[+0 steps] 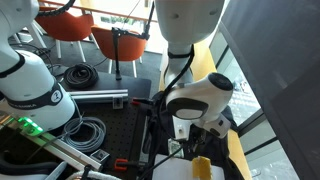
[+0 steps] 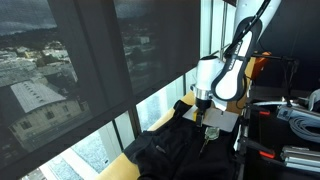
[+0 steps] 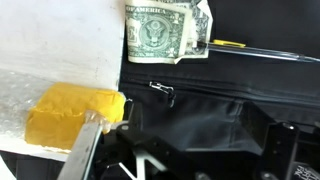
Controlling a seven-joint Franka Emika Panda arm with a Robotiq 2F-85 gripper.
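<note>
My gripper is open above a black bag or garment, with nothing held between its fingers. A zipper pull shows on the black fabric, just ahead of the fingers in the wrist view. Beyond it lies a folded dollar bill. A thin pen-like rod with a yellow part lies by the bill's right edge. On the left, a yellow block rests on a white surface, partly behind the left finger. In exterior view 2 the gripper hangs low over the dark fabric.
Dark fabric spreads over the work area beside the window wall. Coiled cables and another white arm base stand to the left in exterior view 1. Orange chairs are in the background.
</note>
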